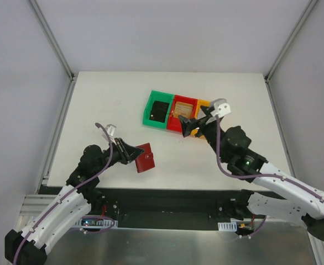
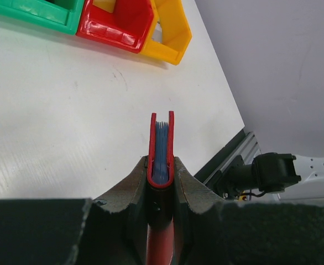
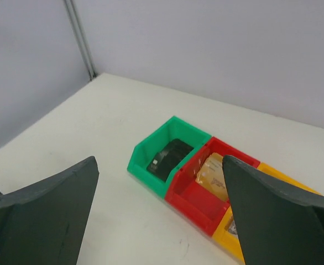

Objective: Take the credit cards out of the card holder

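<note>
The dark red card holder (image 1: 145,158) hangs left of centre near the table's front edge, with my left gripper (image 1: 133,154) shut on it. Seen end-on in the left wrist view, its two red covers (image 2: 152,146) stand upright, and thin bluish layers (image 2: 161,144) show between them; single cards cannot be made out. My right gripper (image 1: 192,122) is open and empty, over the red and yellow bins. Its fingers stand wide apart in the right wrist view, where the holder does not show.
A green bin (image 1: 147,112) with dark contents, a red bin (image 1: 174,126) with a beige item and a yellow bin (image 3: 228,243), partly covered by the right arm from above, stand in a row. White table (image 1: 101,110) lies bare to their left.
</note>
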